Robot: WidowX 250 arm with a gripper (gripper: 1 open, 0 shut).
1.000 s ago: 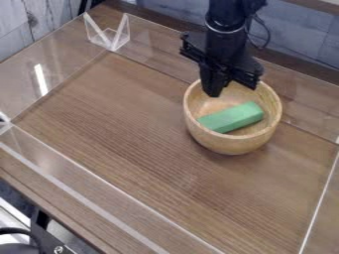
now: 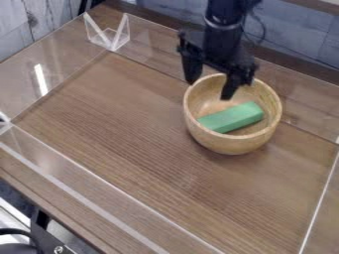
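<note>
A light wooden bowl (image 2: 212, 139) sits on the brown table right of centre, with a green block (image 2: 236, 117) lying inside it. The dark gripper (image 2: 213, 73) hangs over the bowl's back part, pointing down, open, with its fingers spread and nothing seen between them.
A clear plastic or wire holder (image 2: 109, 30) stands at the back left of the table (image 2: 106, 159). The table is otherwise bare to the left and in front of the bowl. A dark cable lies at the lower left edge.
The bowl and green block look much the same.
</note>
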